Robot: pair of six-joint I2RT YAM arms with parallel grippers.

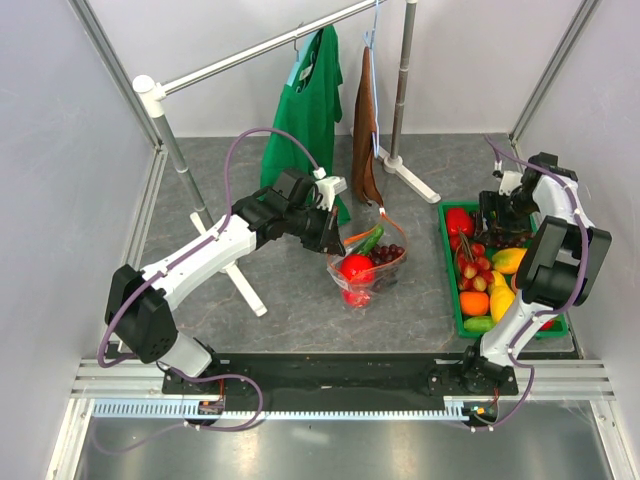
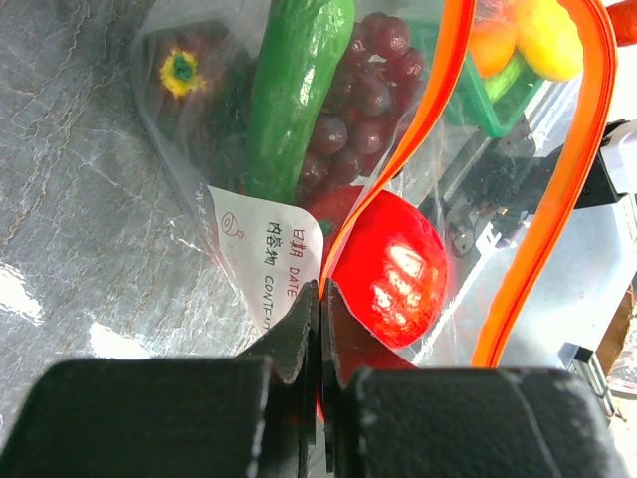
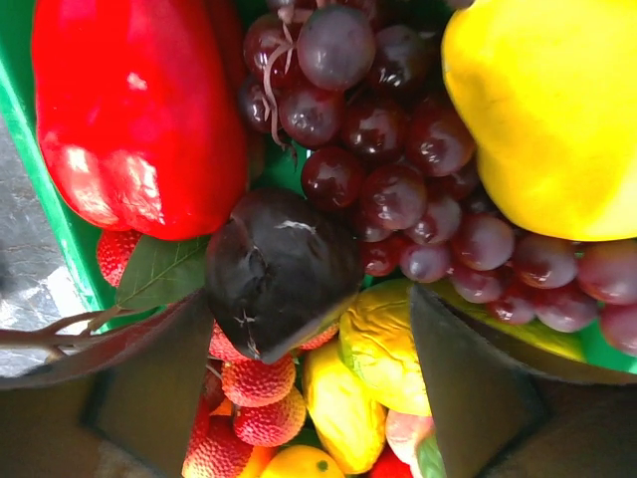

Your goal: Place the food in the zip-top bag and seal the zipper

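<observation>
A clear zip bag with orange zipper (image 2: 537, 239) holds a red round item (image 1: 356, 268), a cucumber (image 2: 294, 90) and grapes (image 2: 363, 110). My left gripper is shut on the bag's thin edge. My right gripper is part open over the green food bin (image 1: 450, 300), its fingers either side of a dark heart-shaped item (image 3: 279, 269); whether they touch it is unclear. Around that lie a red pepper (image 3: 134, 110), grapes (image 3: 398, 189), a yellow pepper (image 3: 542, 110) and lychees (image 3: 259, 383).
A clothes rack (image 1: 260, 41) with a green shirt (image 1: 300, 110) and brown cloth (image 1: 365, 130) stands behind. Grey worktop (image 1: 415, 300) is clear between bag and bin.
</observation>
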